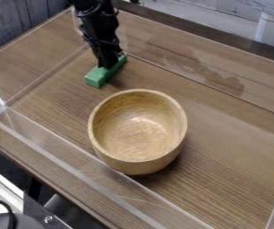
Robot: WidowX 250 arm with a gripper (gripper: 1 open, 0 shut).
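Note:
A black gripper (pixel 106 59) reaches down from the top of the camera view to a green block (pixel 98 77) lying on the wooden table (pixel 223 134). Its tips are at the upper end of the block, and I cannot see whether anything is between them. Nearer the camera, a round wooden bowl (pixel 137 132) sits in the middle of the table, apart from the block.
The table's right side is clear. A white wall and floor area lie beyond the back edge, with a blue object at the top right corner. Clear strips run along the table's left and front edges.

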